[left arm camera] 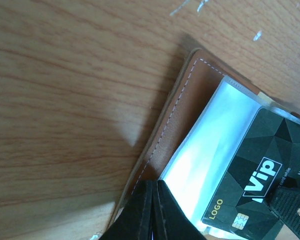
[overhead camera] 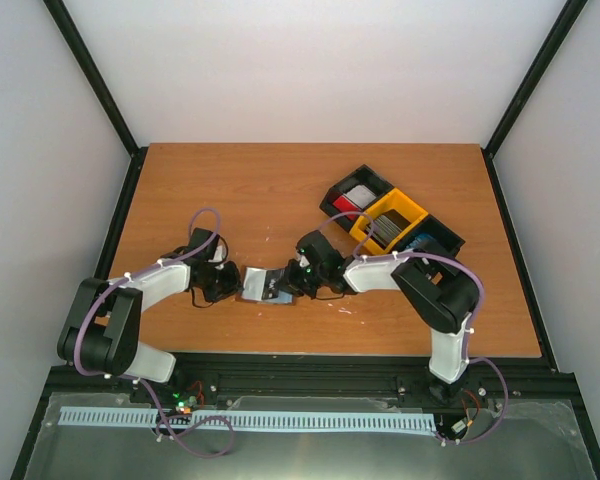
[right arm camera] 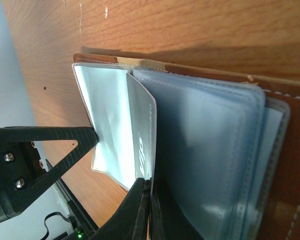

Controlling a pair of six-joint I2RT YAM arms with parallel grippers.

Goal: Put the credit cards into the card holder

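A brown card holder (left arm camera: pixel 162 131) with clear sleeves lies open on the table between my grippers. In the left wrist view a black card (left arm camera: pixel 262 162) marked "Vip" lies over a pale sleeve (left arm camera: pixel 210 145). My left gripper is shut, its tips against the holder's left part by the sleeve's edge; nothing shows between them. In the right wrist view the same card (right arm camera: pixel 141 125) stands tilted, seen nearly edge-on, and my right gripper is shut on its near edge. More clear sleeves (right arm camera: pixel 200 130) lie right of it.
Joined black and yellow boxes (overhead camera: pixel 417 210) stand at the back right, with several cards inside. Much of the table (overhead camera: pixel 230 175) behind the holder is bare. Both arms reach in from the front edge.
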